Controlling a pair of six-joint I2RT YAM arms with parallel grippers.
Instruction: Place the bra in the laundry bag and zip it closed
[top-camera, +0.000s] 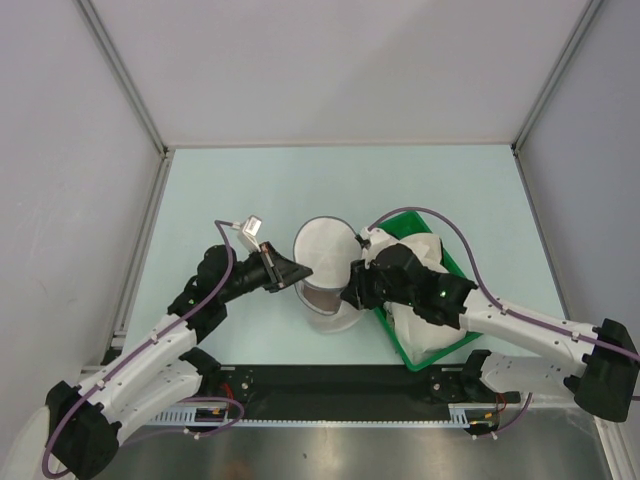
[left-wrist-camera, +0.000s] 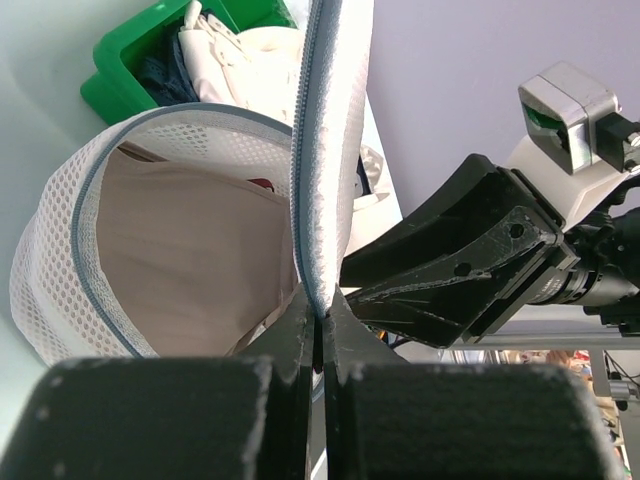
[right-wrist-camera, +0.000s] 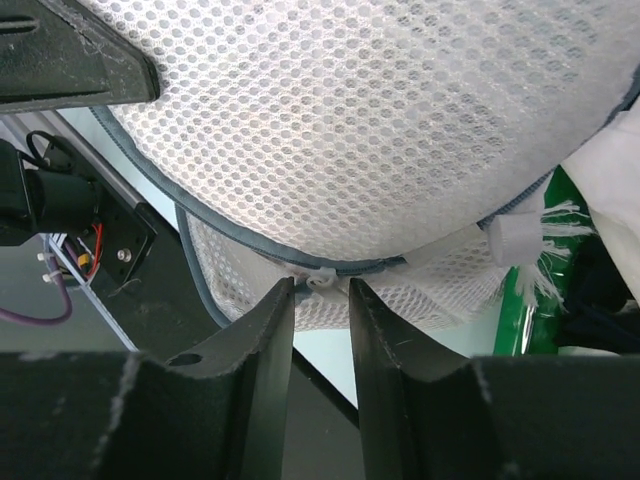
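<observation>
The white mesh laundry bag (top-camera: 325, 250) hangs open between the arms, its lid raised and a beige garment (left-wrist-camera: 185, 250) inside. My left gripper is shut on the lid's grey-zippered edge, which runs up from its fingertips. My right gripper is at the lower rim of the lid, its fingers slightly apart either side of the small zipper pull (right-wrist-camera: 325, 283); whether it grips the pull I cannot tell. A white cord stop (right-wrist-camera: 512, 240) with a fringe sits beside it.
A green bin (top-camera: 440, 350) on the right holds white and dark garments, under the right arm. The table (top-camera: 230, 180) is clear at the back and left.
</observation>
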